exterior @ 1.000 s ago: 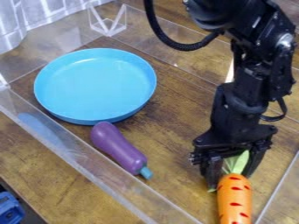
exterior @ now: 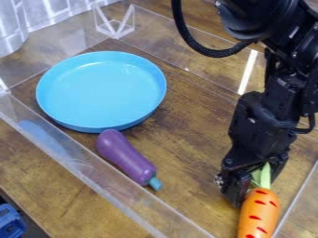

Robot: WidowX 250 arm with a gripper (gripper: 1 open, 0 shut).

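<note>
A black robot gripper is low on the wooden board at the right, over the green top of an orange toy carrot with red marks, which runs down to the bottom edge. Its fingertips are at the greens; whether they grip them is hard to make out. A purple toy eggplant lies left of the gripper, on the board.
A blue plate rests at the upper left. Clear plastic walls border the board, with a blue object outside at lower left. The middle of the board is free.
The gripper and arm have shifted slightly to the right. The carrot has moved a little to the right with them.
</note>
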